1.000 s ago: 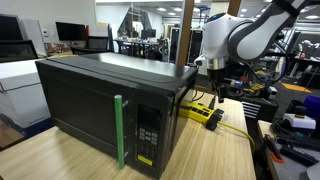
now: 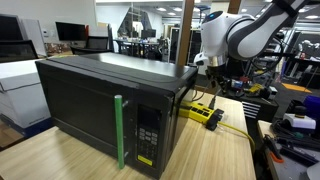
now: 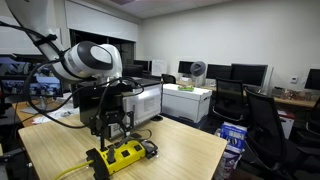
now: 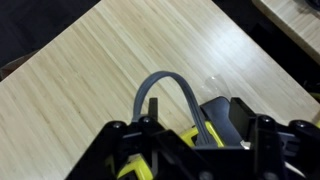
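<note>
A yellow and black device (image 3: 122, 158) lies on the wooden table, beyond the microwave in the first exterior view and below my arm in the second. From it a grey-black cable loop (image 4: 165, 75) stands up in the wrist view, passing through the space between my fingers. My gripper points down above the device, its two black fingertips (image 4: 153, 106) set well apart. Nothing appears clamped between them. The lower part of the device is hidden behind the gripper in the wrist view.
A large black microwave (image 2: 105, 105) fills the near side of the table, with a green strip (image 2: 119, 130) at its front. A yellow cord (image 2: 236, 130) trails from the device toward the table edge. Bare tabletop (image 3: 185, 145) lies to the right in the second exterior view.
The arm has shifted slightly near the device over the last second. The device and microwave look unmoved.
</note>
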